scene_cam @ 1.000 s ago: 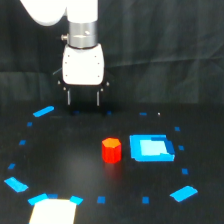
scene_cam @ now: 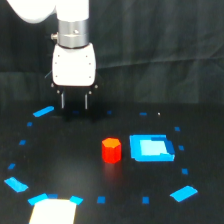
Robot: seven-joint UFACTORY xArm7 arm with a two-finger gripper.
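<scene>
Near the middle of the dark table a red block with a hexagonal outline stands by itself. To its right lies a blue square frame around a white centre. My gripper hangs at the upper left, farther back than the red block and well apart from it. Its two thin dark fingers point down with a wide gap between them, and nothing shows in that gap.
Blue tape strips mark the table, with small blue dots among them. A pale square object is cut off by the bottom edge. The table left of the red block is clear.
My gripper has shifted left and slightly lower in the picture. The red block and the blue square have stayed where they were.
</scene>
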